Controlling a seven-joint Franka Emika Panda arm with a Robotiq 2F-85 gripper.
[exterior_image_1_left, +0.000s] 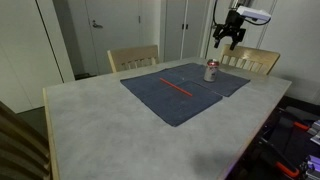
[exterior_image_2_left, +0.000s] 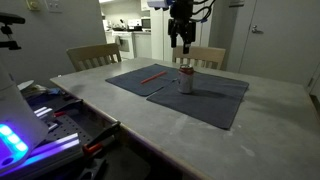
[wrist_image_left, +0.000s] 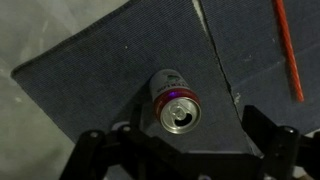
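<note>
An opened drink can (wrist_image_left: 174, 100), silver and red, stands upright on a dark cloth (wrist_image_left: 80, 75). The same can shows in exterior view 1 (exterior_image_1_left: 211, 71) and exterior view 2 (exterior_image_2_left: 186, 80). Above it my gripper is open, its dark fingers (wrist_image_left: 262, 130) set wide apart near the bottom of the wrist view. Nothing lies between the fingertips, and in the exterior views the gripper hangs clear of the can top. A thin orange-red stick (wrist_image_left: 289, 50) rests on the cloth off to one side.
Dark cloths (exterior_image_1_left: 165, 98) cover part of the pale table (exterior_image_1_left: 95, 130), whose near side is bare. Wooden chairs (exterior_image_1_left: 134, 58) stand along the far edge. The can is the only tall object on the table.
</note>
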